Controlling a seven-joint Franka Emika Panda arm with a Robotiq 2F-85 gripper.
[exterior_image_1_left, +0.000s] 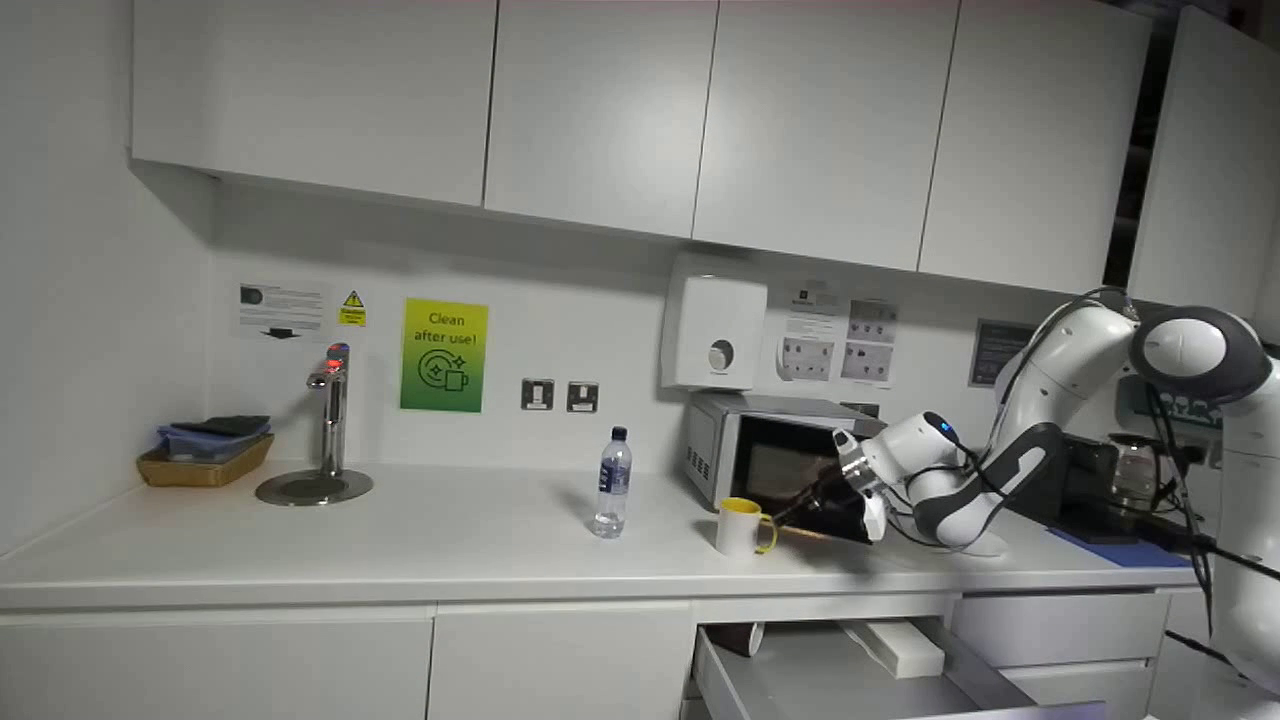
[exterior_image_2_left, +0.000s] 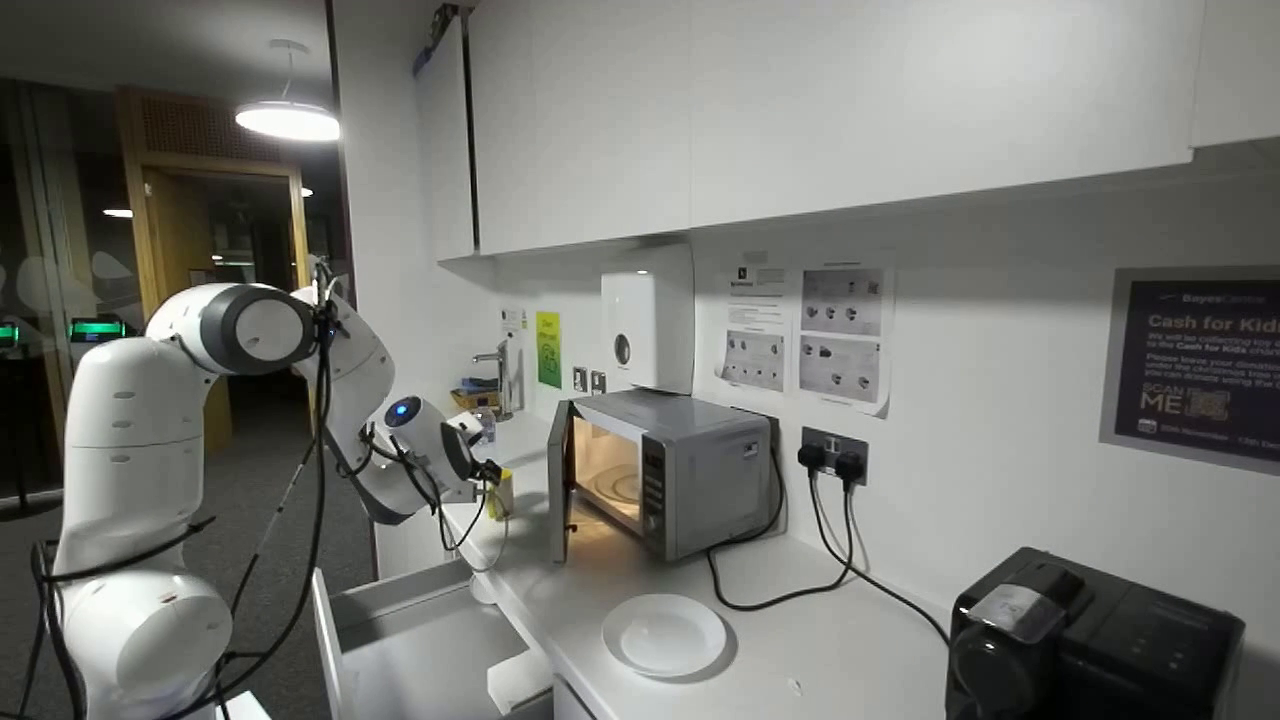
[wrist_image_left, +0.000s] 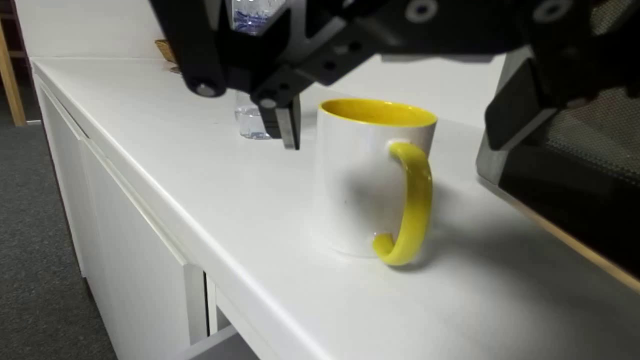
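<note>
A white mug (wrist_image_left: 360, 186) with a yellow inside and a yellow handle (wrist_image_left: 420, 204) stands upright on the counter. In exterior view 1 the mug (exterior_image_1_left: 738, 528) is in front of the microwave, its handle towards my arm. My gripper is open, one finger (wrist_image_left: 289, 123) to the left of the mug's rim and the other (wrist_image_left: 519, 111) well to its right, both apart from it in the wrist view. From the side, my gripper (exterior_image_1_left: 782, 518) reaches in at the handle. Nothing is held.
The microwave (exterior_image_2_left: 720, 480) has its door (exterior_image_2_left: 560, 480) ajar. A water bottle (exterior_image_1_left: 612, 486) stands left of the mug. Below the counter a drawer (exterior_image_1_left: 816, 684) is pulled out. A white plate (exterior_image_2_left: 663, 636) lies on the counter nearer the coffee machine (exterior_image_2_left: 1092, 636). Clear counter stretches towards the tap (exterior_image_1_left: 333, 420).
</note>
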